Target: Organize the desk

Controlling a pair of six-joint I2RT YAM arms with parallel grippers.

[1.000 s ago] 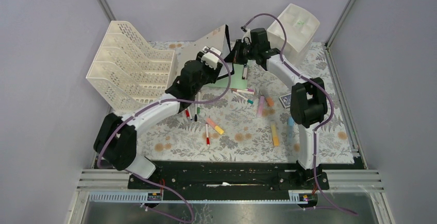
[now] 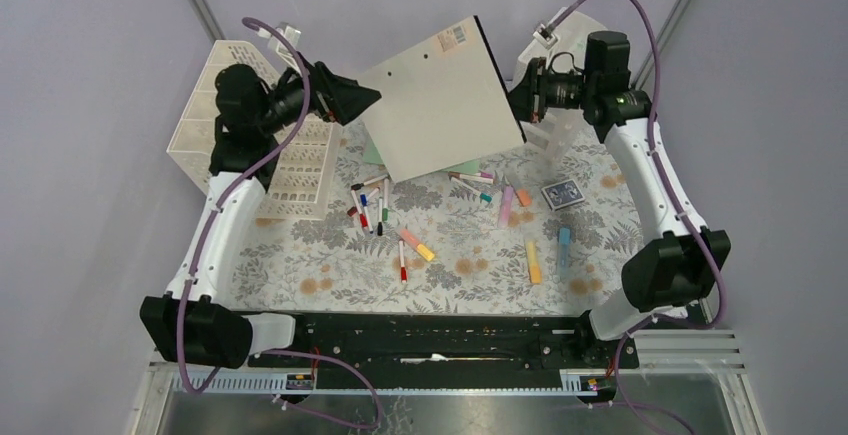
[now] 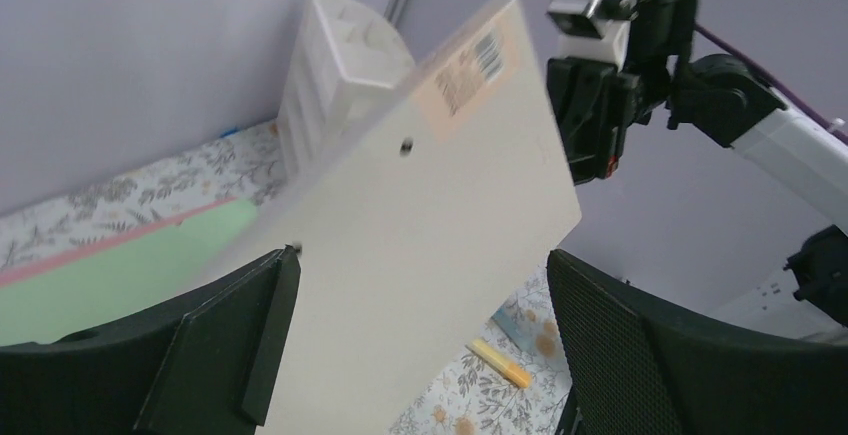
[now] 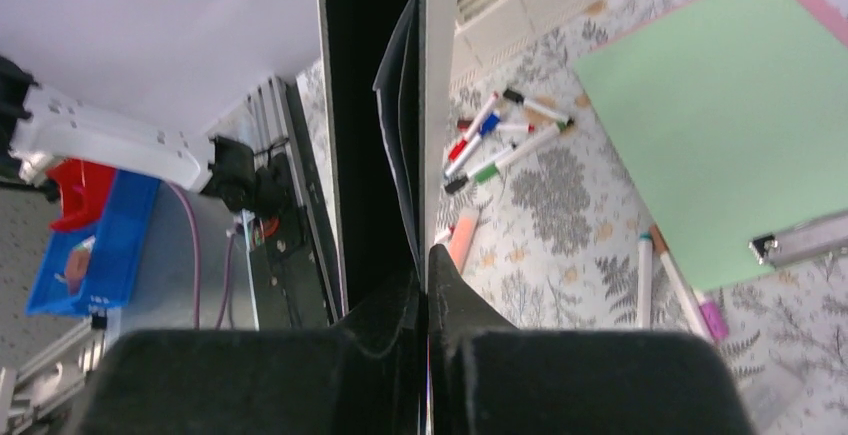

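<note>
A large cream binder [image 2: 436, 105] hangs over the desk, its right edge held in my right gripper [image 2: 525, 100], which is shut on it; the right wrist view shows the binder [image 4: 437, 105] edge-on between the fingertips. My left gripper [image 2: 345, 100] stands open at the left edge of the binder. Behind and below lies a green folder [image 4: 700, 125] on a pink one. Markers [image 4: 545, 140] and highlighters [image 2: 534, 260] lie scattered on the floral desk.
A white slotted organizer [image 2: 205, 135] stands at the left, partly behind the left arm. A white container [image 3: 335, 75] is at the back right. A small blue-edged box [image 2: 563, 194] lies right of centre; the front middle is mostly clear.
My right gripper has moved right and lifted the binder. My left gripper has moved left and up.
</note>
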